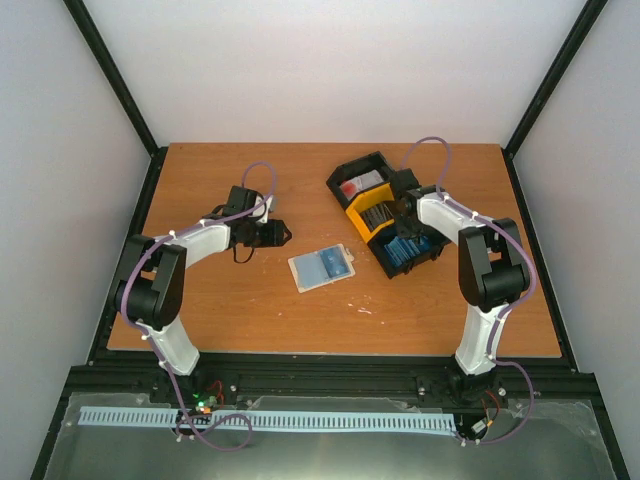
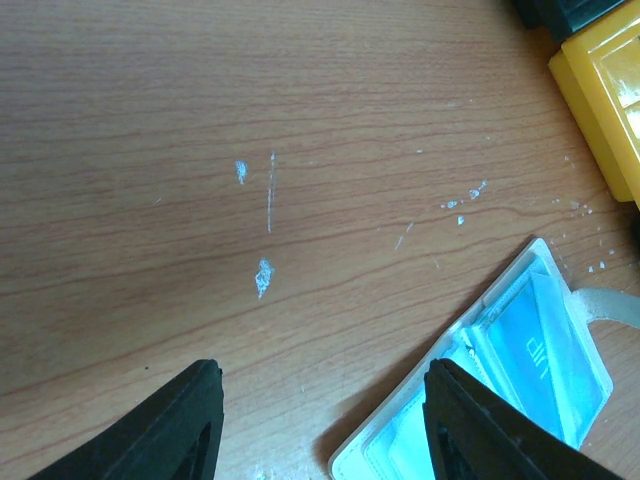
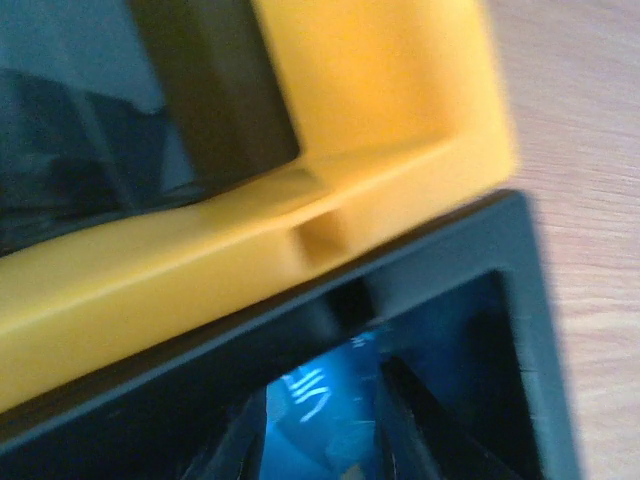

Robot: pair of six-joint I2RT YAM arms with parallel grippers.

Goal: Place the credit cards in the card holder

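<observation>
The pale-edged card holder (image 1: 322, 267) with its blue insert lies flat mid-table; in the left wrist view the holder (image 2: 430, 385) is at the lower right with its strap on the right. My left gripper (image 1: 290, 236) hangs left of it, open and empty. Over the front black bin (image 1: 390, 262), which holds several blue cards (image 1: 402, 252), is my right gripper. Its fingers stand apart with a blue card (image 3: 318, 400) showing between them down in the bin; contact cannot be made out. The right arm hides part of the bin from above.
Adjoining the front bin is a yellow bin (image 3: 390, 110) with dark cards, its wall close to the right fingers. A black bin (image 1: 338, 183) with red and white cards sits behind that. Bare table (image 1: 240, 310) surrounds the holder.
</observation>
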